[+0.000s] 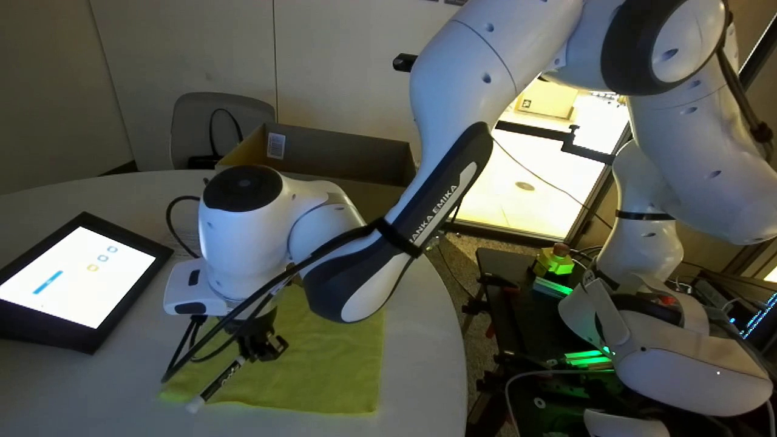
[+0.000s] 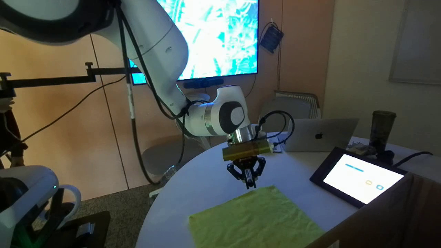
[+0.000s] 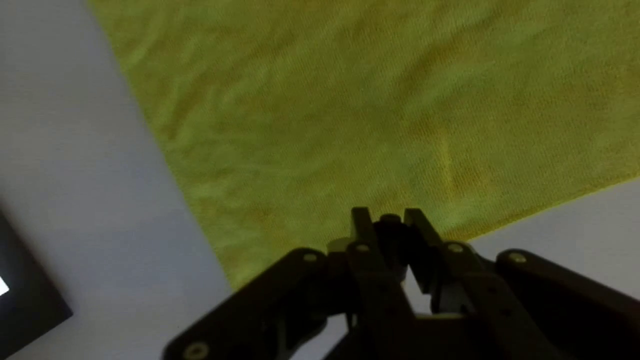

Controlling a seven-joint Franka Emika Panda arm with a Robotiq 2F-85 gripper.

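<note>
My gripper is raised above the yellow-green cloth, its fingers closed on a slim marker with a dark, lettered body and a pale end. That end slants down toward the table's near edge in exterior view 1. Exterior view 2 has the gripper over the table beside the cloth's far corner, a greyish bit of the marker showing between the tips. From the wrist, a dark rounded end of the marker sits between the fingertips, with the cloth spread flat below.
A tablet with a lit screen stands to one side of the cloth. The cardboard box is at the table's far side. A laptop and a dark tumbler stand farther back in exterior view 2. Bare table surrounds the cloth.
</note>
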